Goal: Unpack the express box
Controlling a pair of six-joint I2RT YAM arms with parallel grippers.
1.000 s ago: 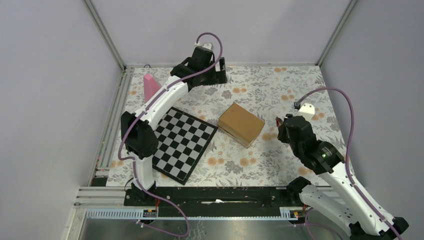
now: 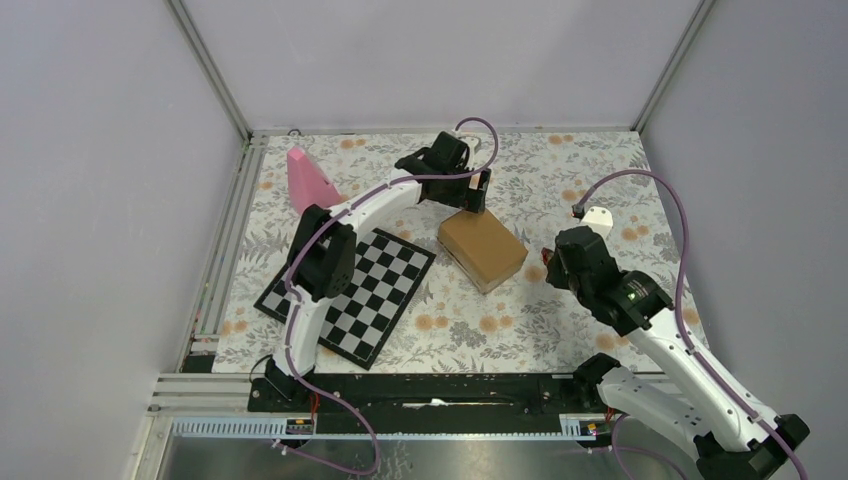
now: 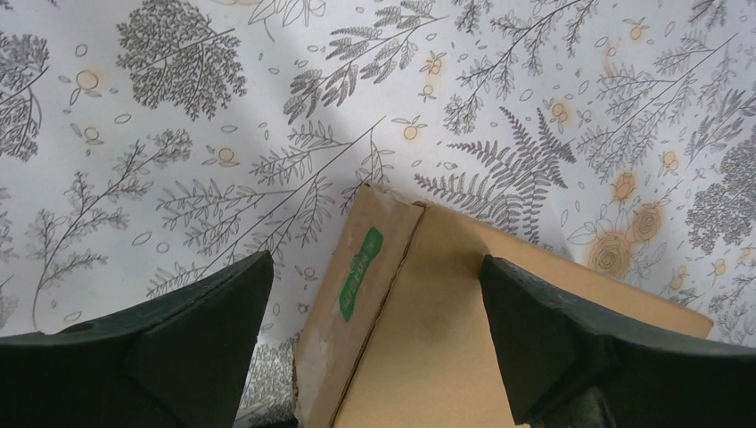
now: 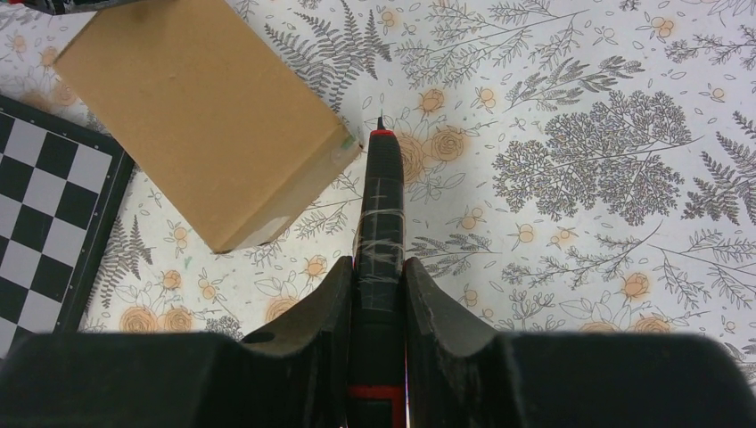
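Note:
A closed brown cardboard box point(image 2: 484, 246) lies on the patterned cloth near the middle of the table. In the left wrist view a green label point(image 3: 361, 274) shows on its side. My left gripper is open at the far corner of the box point(image 3: 446, 312), one finger on each side of that corner; whether they touch it I cannot tell. To the right of the box, my right gripper is shut on a slim black cutter point(image 4: 382, 201) with red trim. Its pointed tip extends toward the box point(image 4: 205, 116), apart from it.
A black-and-white checkered board point(image 2: 375, 285) lies left of the box, partly under my left arm. A pink object point(image 2: 310, 180) stands at the back left. The cloth point(image 2: 590, 165) is clear at the back right.
My left arm has swung right and forward, bringing its open gripper from the back of the table to the box. The right gripper has shifted slightly left. The box has hardly moved.

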